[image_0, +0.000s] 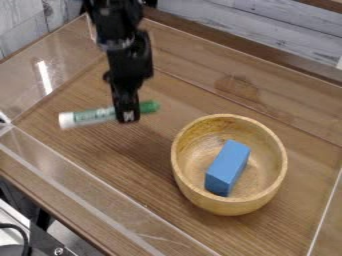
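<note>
My black gripper (127, 115), blurred by motion, hangs over the left middle of the table, shut on a green and white tube (90, 116), which lies roughly horizontal, tilted slightly, under its fingers. Whether the tube touches the tabletop cannot be told.
To the right, a wooden bowl (189, 140) holds a blue block (227, 166). The wooden table (241, 70) is otherwise clear at the back and right. A black cable lies at the bottom left edge.
</note>
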